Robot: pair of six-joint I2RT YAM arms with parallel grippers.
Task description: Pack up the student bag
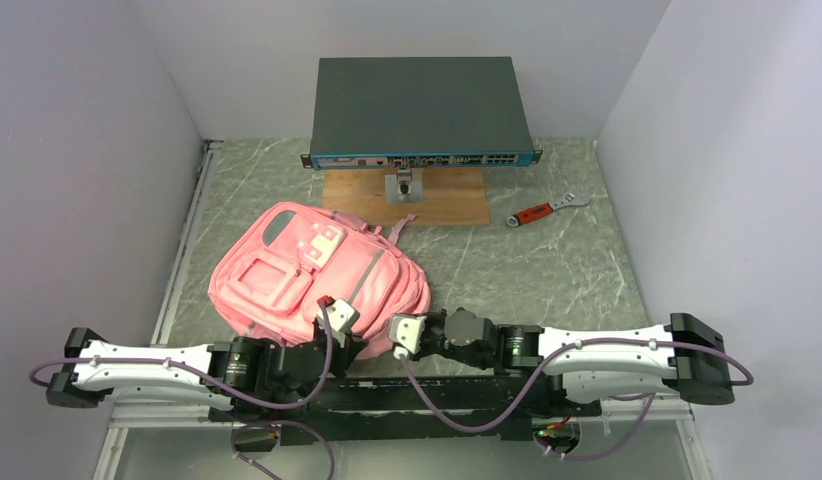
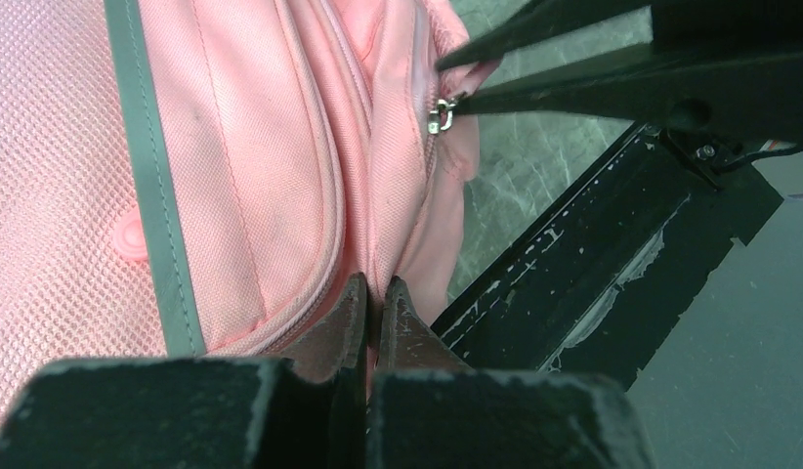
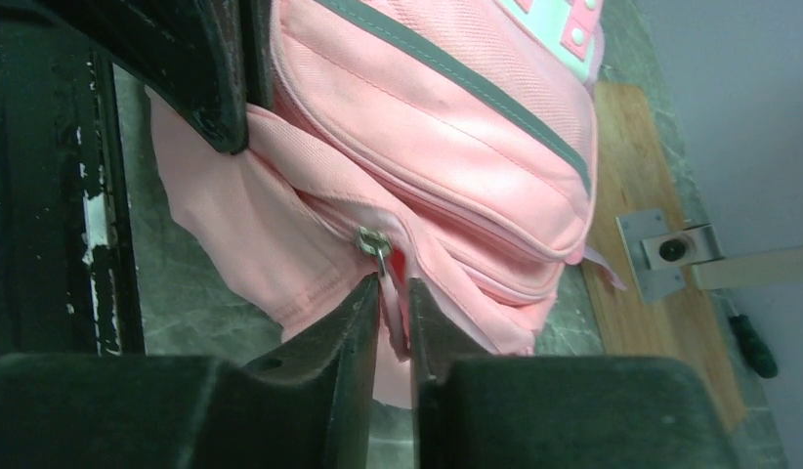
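Observation:
The pink student bag (image 1: pixel 287 255) lies on the table at the left, its side edge toward the arms. In the left wrist view, my left gripper is shut on a fold of the bag's fabric beside the zipper track. Farther along that seam is a metal zipper slider (image 2: pixel 441 117), with a finger of my right gripper close against it. The right wrist view shows a pink pull tab (image 3: pixel 390 308) hanging from the slider, between the slightly parted fingers of the right gripper. Whether they touch the tab, I cannot tell.
At the back, a dark network switch (image 1: pixel 417 105) stands above a wooden board (image 1: pixel 447 195). A red-handled wrench (image 1: pixel 535 214) lies at the right. Between the wrench and the arms, the marbled table (image 1: pixel 547 270) is clear. A black bar (image 2: pixel 612 264) runs along the front edge.

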